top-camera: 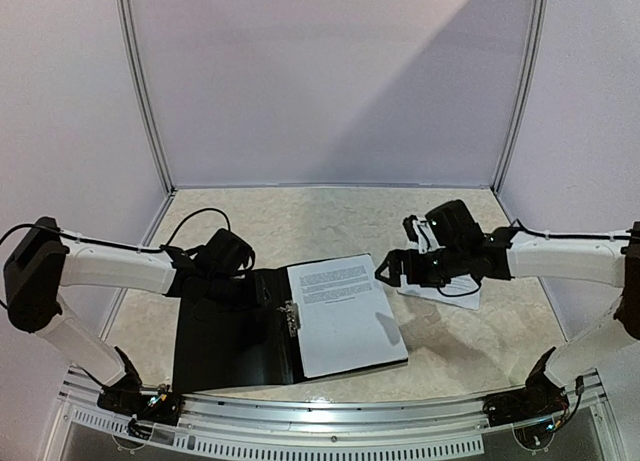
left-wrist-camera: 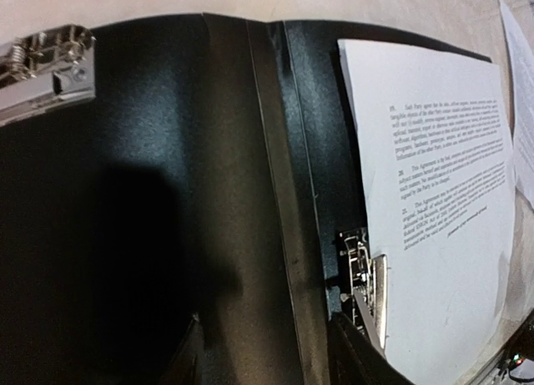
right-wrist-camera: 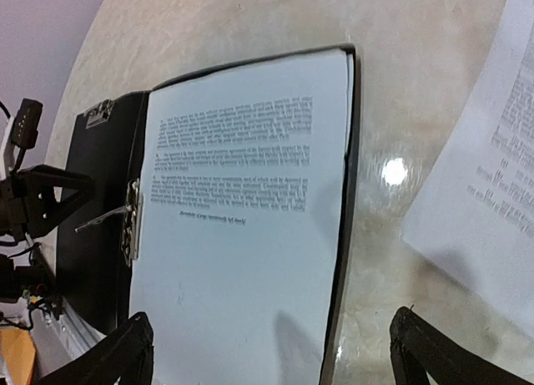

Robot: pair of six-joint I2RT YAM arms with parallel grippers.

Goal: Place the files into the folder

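Observation:
The black folder [top-camera: 225,351] lies spread flat on the table. A stack of white printed files [top-camera: 345,326] rests on its right half. Beside the stack's left edge is a metal clip [right-wrist-camera: 131,222], its lever [right-wrist-camera: 102,219] sticking out to the left. My left gripper [top-camera: 262,293] is over the left half, left of the clip; its fingers [left-wrist-camera: 188,352] are apart with nothing visible between them. At the stack's upper right edge hovers my right gripper [top-camera: 387,271], open and empty, fingers [right-wrist-camera: 425,352] spread wide.
More loose printed paper [right-wrist-camera: 501,184] lies on the table right of the folder, partly under the right arm in the top view. A second clip [left-wrist-camera: 50,72] sits at the upper part of the folder's left cover. Bare table stretches behind the folder.

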